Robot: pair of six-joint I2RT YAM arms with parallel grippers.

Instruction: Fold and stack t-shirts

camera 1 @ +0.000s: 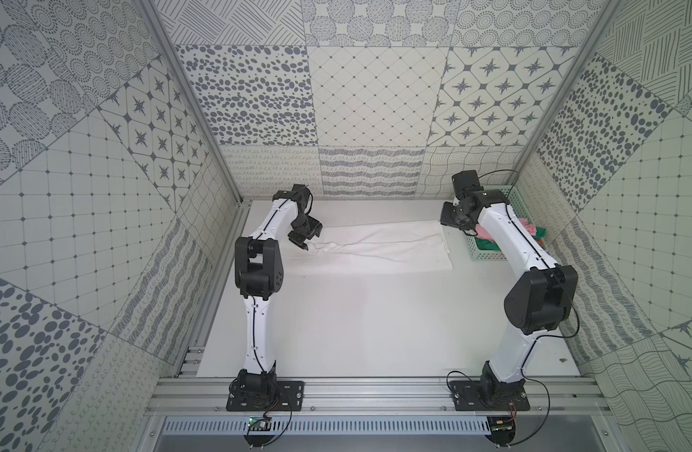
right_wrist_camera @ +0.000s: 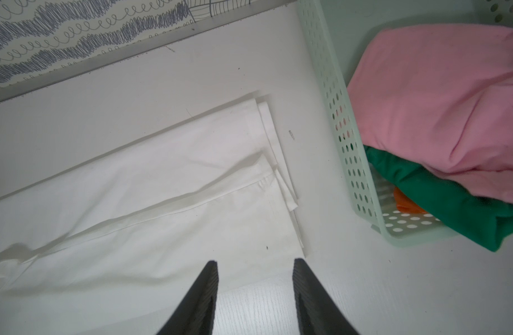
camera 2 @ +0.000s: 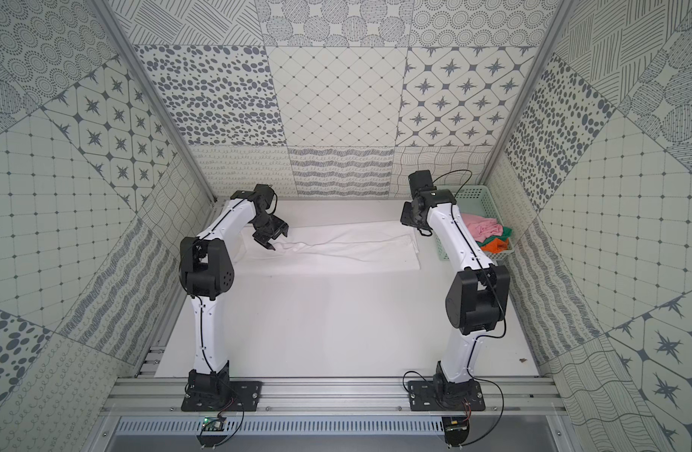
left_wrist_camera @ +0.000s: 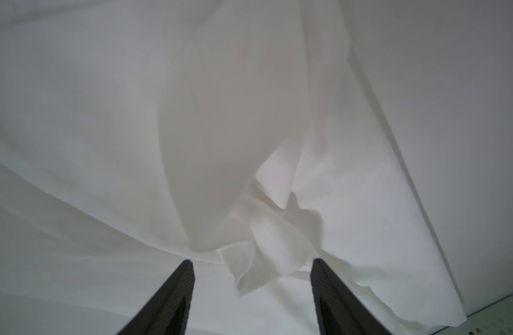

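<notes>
A white shirt (camera 1: pixel 383 256) lies folded into a long, creased strip across the back of the table, with bunched fabric (left_wrist_camera: pixel 278 251) toward its left end. My left gripper is open just over that bunched part, its fingertips apart with cloth visible beneath. My right gripper stands open above the table near the shirt's right end and the basket, nothing held between its fingers.
A pale green basket (right_wrist_camera: pixel 332 83) at the back right holds pink (right_wrist_camera: pixel 429 89), green (right_wrist_camera: pixel 463 212) and orange (right_wrist_camera: pixel 407 202) garments. The front and middle of the table (camera 1: pixel 376 324) are clear.
</notes>
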